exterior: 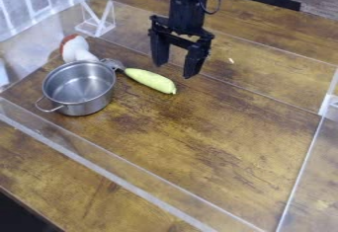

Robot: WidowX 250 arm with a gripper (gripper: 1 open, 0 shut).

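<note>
My black gripper (177,50) hangs over the wooden table at the top centre, open, with no object visible between its fingers. A pale yellow-green corn-like vegetable (150,81) lies just below and left of it. A steel pot (78,88) with side handles stands at the left.
A white and red object (78,50) lies behind the pot, with a grey utensil near it. A clear plastic stand is at the back left. The wooden table (224,157) is clear to the right and front.
</note>
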